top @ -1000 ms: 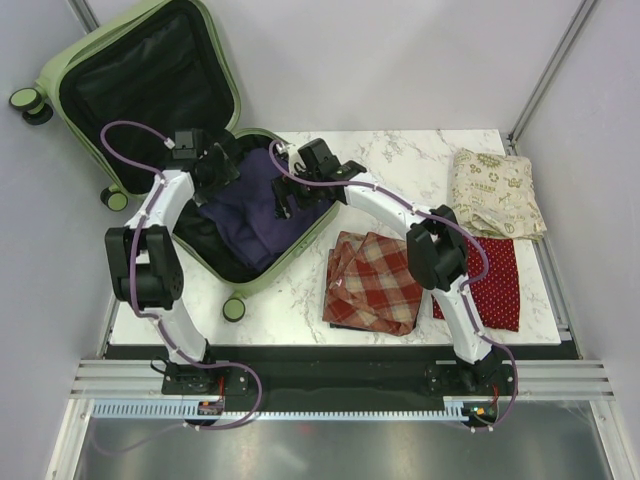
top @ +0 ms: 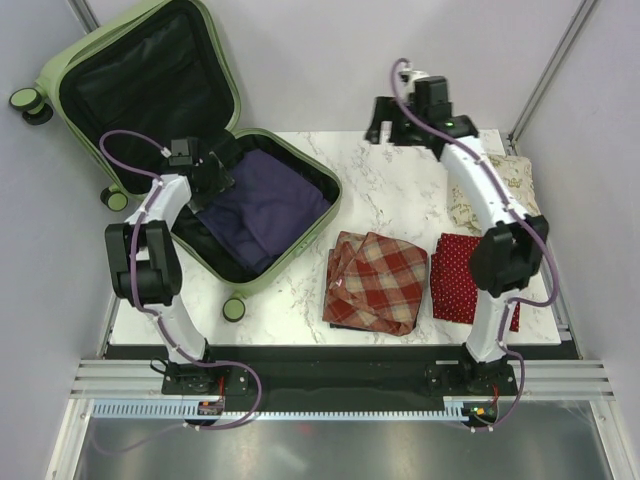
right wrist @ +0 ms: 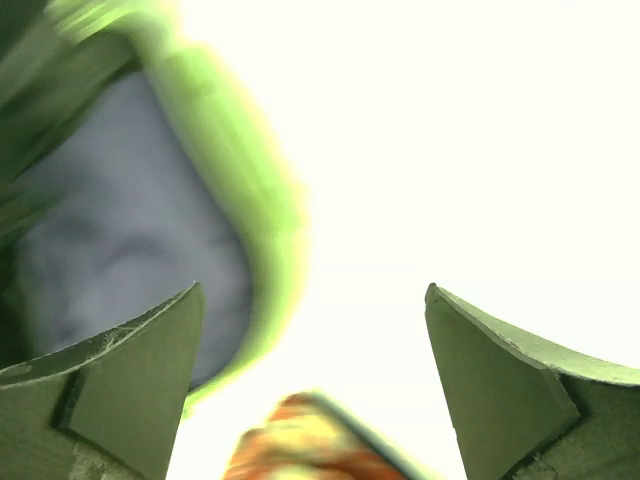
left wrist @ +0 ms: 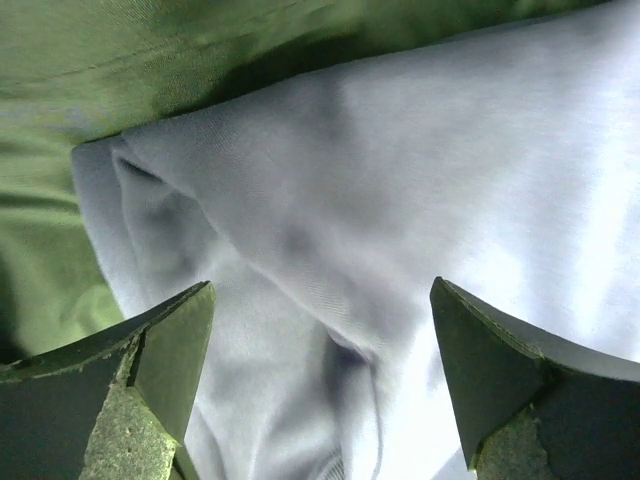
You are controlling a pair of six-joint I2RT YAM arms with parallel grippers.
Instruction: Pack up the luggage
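The open green suitcase (top: 318, 232) stands at the left with a dark blue folded cloth (top: 268, 205) lying flat inside, greyish in the left wrist view (left wrist: 420, 170). My left gripper (top: 210, 188) is over the cloth's left end, its fingers apart and nothing between the fingers. Blurred by motion, my right gripper (top: 378, 120) hangs over the bare tabletop right of the suitcase, open and empty. On the table lie a red plaid cloth (top: 378, 280), a red dotted cloth (top: 456, 280) and a cream patterned cloth (top: 518, 185), the last partly covered by the right arm.
The suitcase lid (top: 140, 85) leans back at the far left, close to the left arm. Wheels (top: 234, 309) stick out from the case. Bare marble tabletop (top: 375, 195) lies between the suitcase and the cream cloth.
My right gripper has swung from above the blue cloth out of the suitcase to the right and back. The left arm has shifted only slightly. The blue cloth now shows uncovered.
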